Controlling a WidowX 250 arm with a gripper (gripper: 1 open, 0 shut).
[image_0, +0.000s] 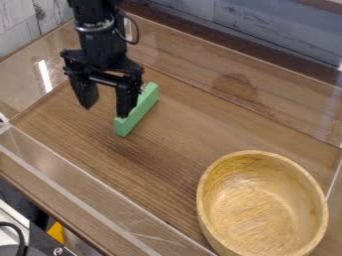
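My gripper hangs over the upper left of the wooden table, open, its two dark fingers on either side and pointing down. A green bar-shaped object lies diagonally just to the right of the gripper, partly behind its right finger; whether they touch I cannot tell.
A wide, empty yellow bowl sits at the lower right. The middle and upper right of the table are bare. The table's left edge shows at the lower left.
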